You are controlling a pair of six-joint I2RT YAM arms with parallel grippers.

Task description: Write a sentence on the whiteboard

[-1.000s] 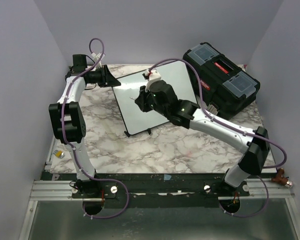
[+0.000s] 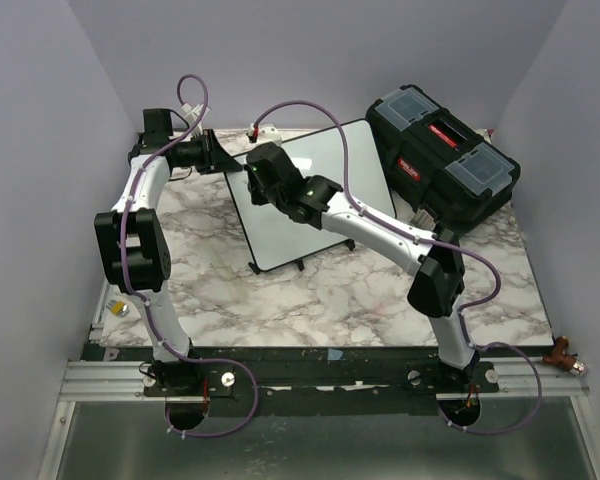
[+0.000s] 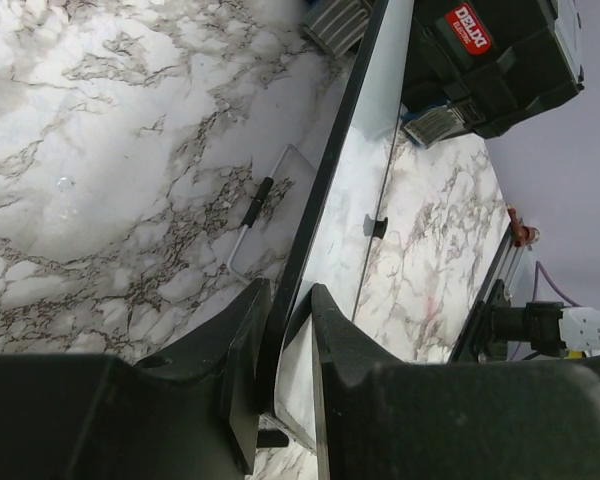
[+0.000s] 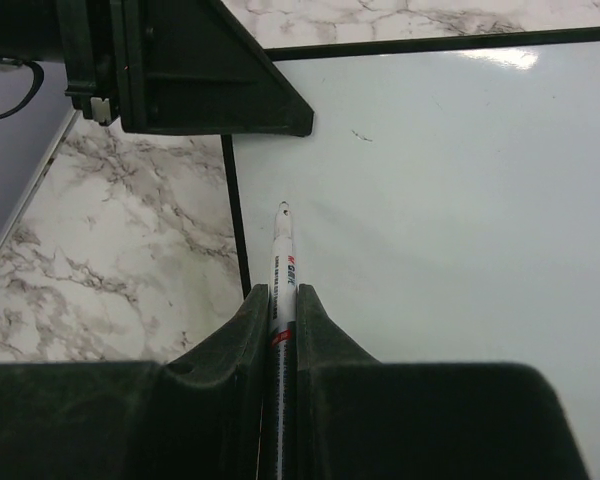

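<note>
The tilted whiteboard (image 2: pixel 310 240) stands mid-table. My left gripper (image 2: pixel 228 165) is shut on its upper left corner; in the left wrist view the board's edge runs between the fingers. My right gripper is shut on a white marker (image 4: pixel 283 260) whose tip points at the board's upper left area, below the left gripper. Whether the tip touches is unclear. A short dark mark (image 4: pixel 361 135) shows near the board's top left.
A black toolbox (image 2: pixel 440 150) sits at the back right, beside the board. The marble table (image 2: pixel 190 300) is clear in front and at the left, except for a small yellow object at the front left.
My right arm has moved leftward with the marker, toward the board's upper left. The left arm and whiteboard have stayed in place.
</note>
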